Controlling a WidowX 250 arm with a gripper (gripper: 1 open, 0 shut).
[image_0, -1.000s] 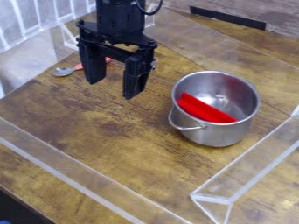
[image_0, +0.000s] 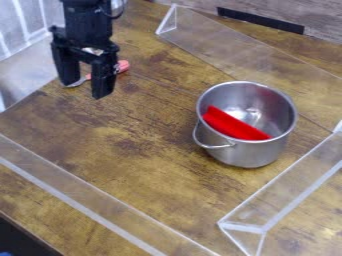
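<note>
My gripper (image_0: 84, 72) is at the upper left, black, over the wooden table (image_0: 134, 170), with its fingers apart and open. Right beside it, partly hidden behind it, lies a small utensil with a red part (image_0: 118, 67) and a silver end. A steel pot (image_0: 241, 150) stands at the right, holding a long red object (image_0: 234, 124).
Clear plastic rails edge the area: along the left, at the top (image_0: 214, 40) and at the lower right. The middle and lower parts of the table are bare.
My gripper has moved left and back, away from the pot, toward the utensil. The pot and red object have not moved.
</note>
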